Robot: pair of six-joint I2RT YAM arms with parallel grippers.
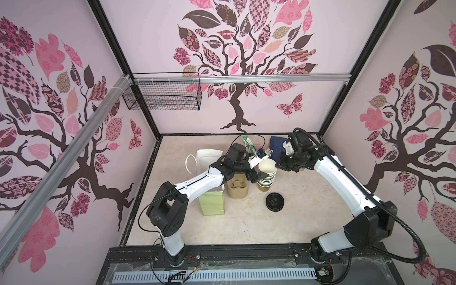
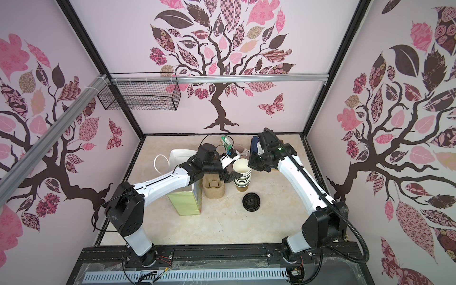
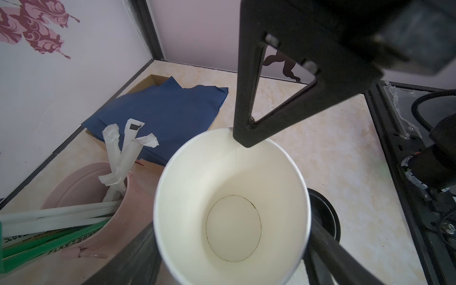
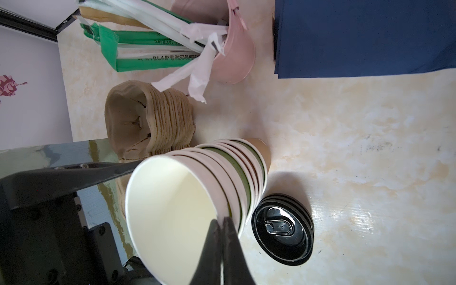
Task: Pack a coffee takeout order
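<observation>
A stack of paper cups stands mid-table, its top white cup seen from above in the left wrist view. My left gripper is open at the top of the stack, a finger on each side. My right gripper is shut at the top cup's rim, just right of it in the top views; whether anything thin lies between its fingers is unclear. Black lids lie in front of the stack. Brown cup carriers stand beside it. A white-and-green paper bag stands on the left.
Behind the cups, a pink bucket holds wrapped straws, and dark blue napkins lie at the back right. A wire basket hangs above on the left. The front and right of the table have free room.
</observation>
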